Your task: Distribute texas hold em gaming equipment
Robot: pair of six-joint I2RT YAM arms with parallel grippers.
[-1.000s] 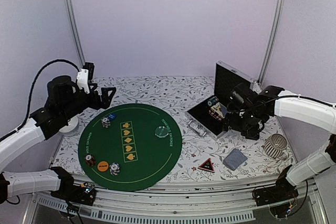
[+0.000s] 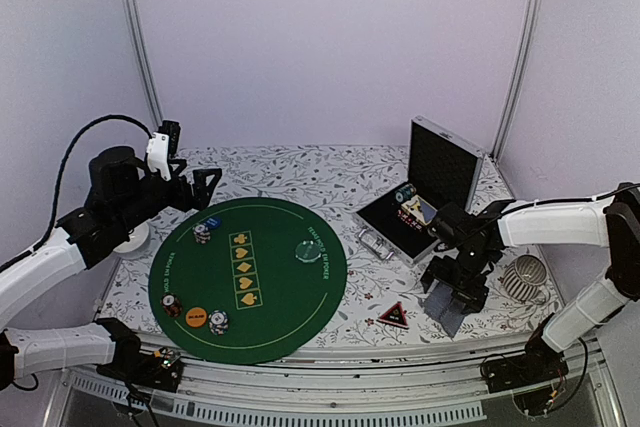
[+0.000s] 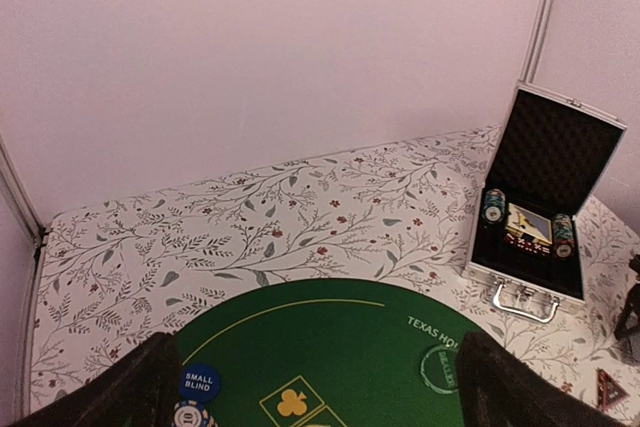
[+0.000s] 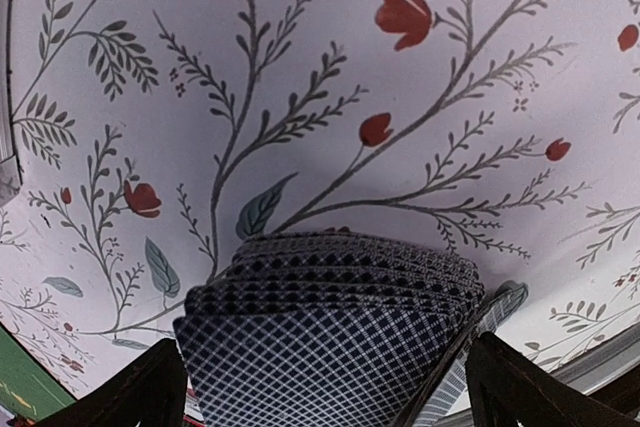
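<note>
A grey patterned pack of cards [image 2: 447,313] lies on the table at the front right. My right gripper [image 2: 455,287] is low over its far end, open. In the right wrist view the pack [image 4: 325,347] lies in the gap between the fingers, its layers slightly fanned, with one card [image 4: 480,347] askew at its right. Whether either finger touches it I cannot tell. My left gripper [image 2: 193,189] hangs open and empty above the far left of the green mat [image 2: 290,322]. Chip stacks [image 2: 218,322], the small blind button [image 3: 200,380] and the clear dealer disc [image 2: 310,251] rest on the mat.
The open case [image 2: 385,212] behind the right gripper holds chips and another pack [image 2: 420,209]. A red-and-black triangle [image 2: 393,315] lies left of the cards. A striped round object [image 2: 524,277] stands at their right. The table's back left is clear.
My right gripper has come down and forward from in front of the case to the cards. The pack now looks tilted or spread where it lay flat before. The left arm has stayed nearly still.
</note>
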